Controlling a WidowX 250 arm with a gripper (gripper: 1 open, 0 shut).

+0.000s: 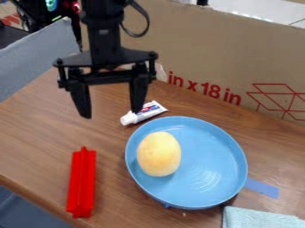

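My gripper (110,104) hangs open over the upper left of the wooden table, nothing between its fingers. A white toothpaste tube (142,113) lies just right of and below it. A blue plate (209,169) holds a pale yellow round object (159,153). At the lower left lies a red elongated object (82,183).
A cardboard box (217,58) stands along the back. A grey edge or panel (36,58) borders the upper left. A light blue cloth (259,220) is at the lower right, beside blue tape (262,188). The middle left of the table is clear.
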